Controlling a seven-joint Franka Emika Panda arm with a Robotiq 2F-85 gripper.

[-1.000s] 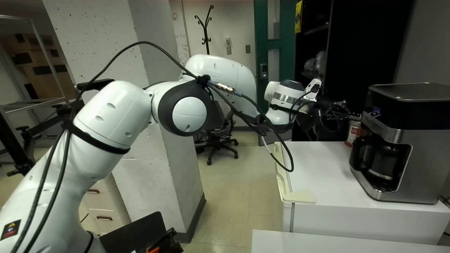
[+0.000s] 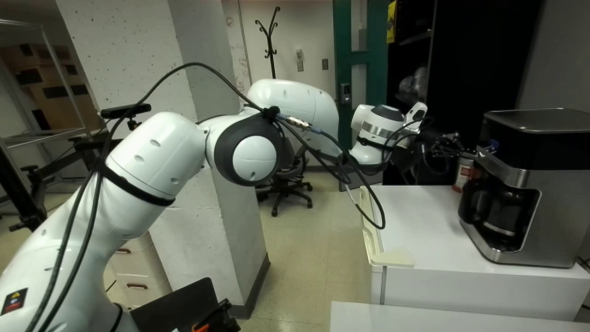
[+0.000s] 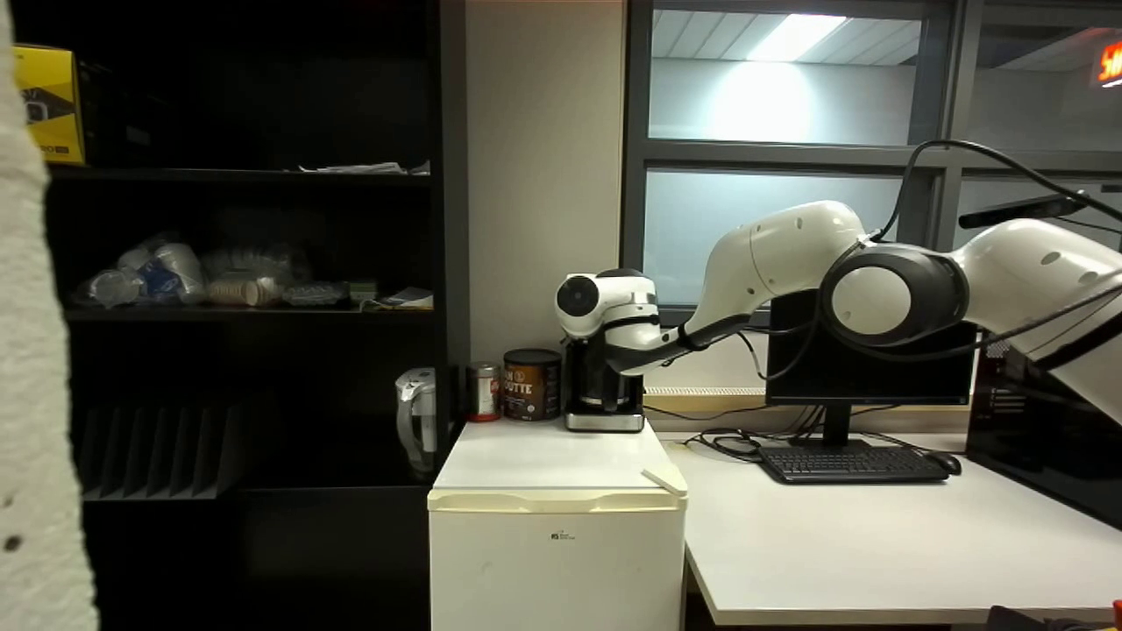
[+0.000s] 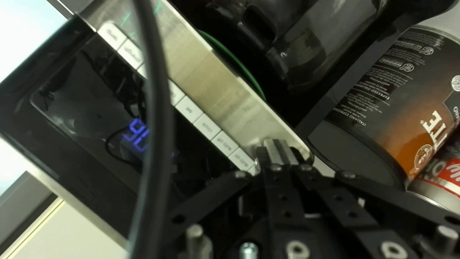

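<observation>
In the wrist view, my gripper is shut with nothing showing between its fingers. Its tips sit at the end of the button row (image 4: 209, 126) on the front of the coffee maker (image 4: 241, 99), just by the last button. Whether they press on it I cannot tell. A blue-lit display (image 4: 137, 134) glows on the dark panel beside the buttons. From the side, the gripper (image 2: 474, 152) meets the front of the steel-and-black coffee maker (image 2: 561, 210) below its top. The dark carafe (image 2: 500, 207) stands inside the machine.
A brown can (image 3: 532, 385) and a smaller red-labelled can (image 3: 484, 393) stand beside the coffee maker on the white fridge (image 3: 557, 568). The fridge top's front is clear. To the right are a desk (image 3: 894, 547) with a monitor and keyboard (image 3: 852, 463). A cable crosses the wrist view.
My arm has reached slightly forward, toward the coffee maker, and its elbow is a little lower. The gripper tips are now closer to the machine's front.
</observation>
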